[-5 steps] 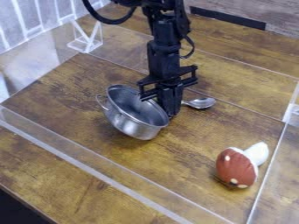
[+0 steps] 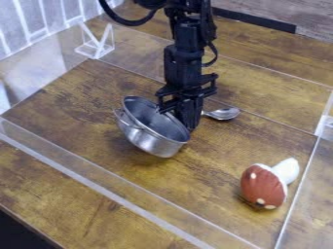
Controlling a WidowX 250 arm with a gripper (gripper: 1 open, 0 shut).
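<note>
A metal pot point(image 2: 148, 137) sits tilted on the wooden table, its opening facing up toward the arm. The black gripper point(image 2: 184, 105) reaches down at the pot's right rim, its fingertips partly hidden there; whether it grips the rim I cannot tell. A silver spoon point(image 2: 223, 113) lies just right of the gripper.
A toy mushroom point(image 2: 264, 187) with a red cap lies at the front right. A white wire-like holder point(image 2: 96, 43) stands at the back left. The table's left and front are otherwise clear, with transparent side barriers along the edges.
The gripper and pot have shifted very slightly to the right.
</note>
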